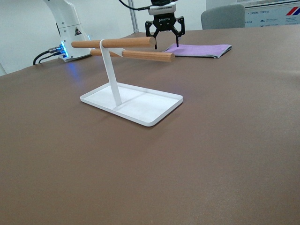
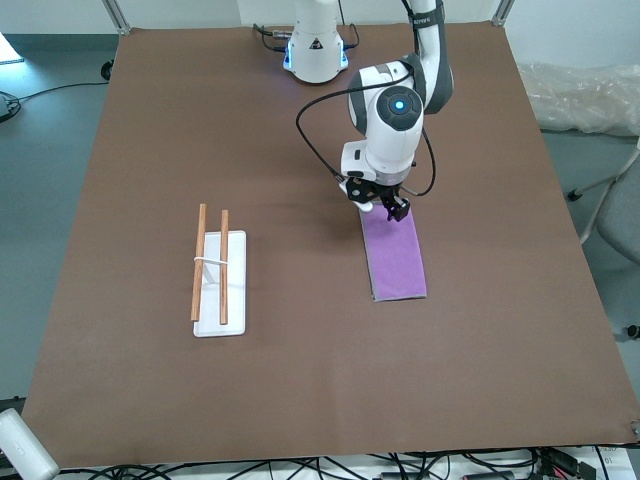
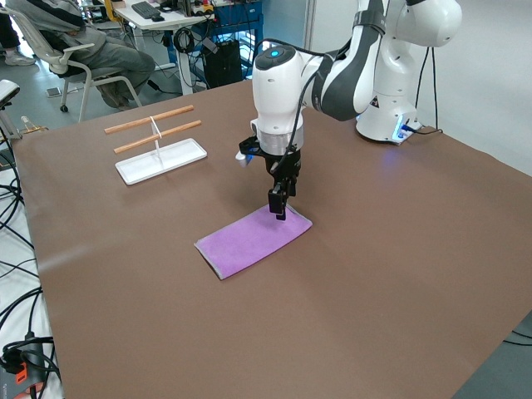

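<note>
A folded purple cloth (image 2: 394, 262) lies flat on the brown table, also seen in the top view (image 1: 201, 50) and right view (image 3: 249, 241). My black gripper (image 2: 392, 208) hangs low at the cloth's far end. In the top view the gripper (image 1: 166, 43) has its two fingers apart, pointing down; whether they touch the cloth is unclear. A white tray rack with two wooden bars (image 2: 224, 275) stands left of the cloth in the left view, apart from it.
The brown table (image 2: 300, 390) is mostly clear around the cloth and rack. The white robot base (image 2: 315, 55) stands at the back edge. Cables line the near edge.
</note>
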